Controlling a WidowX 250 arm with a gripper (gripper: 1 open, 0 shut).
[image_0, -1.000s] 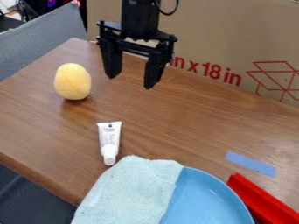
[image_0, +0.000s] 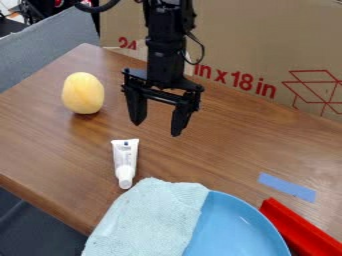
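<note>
My black gripper (image_0: 158, 116) hangs open over the middle of the wooden table, its two fingers apart and nothing between them. To its left stands a yellow egg-shaped object (image_0: 83, 92). Below the gripper, nearer the front, lies a white tube (image_0: 126, 160) with its cap toward the camera.
A light cloth (image_0: 140, 220) overlaps a blue plate (image_0: 234, 238) at the front. A red object (image_0: 301, 228) lies at the right, behind it a blue tape strip (image_0: 286, 186). A cardboard box (image_0: 274, 65) borders the back; the table's middle right (image_0: 241, 140) is clear.
My gripper has moved downward and slightly toward the table's middle, staying open. The objects on the table have not moved.
</note>
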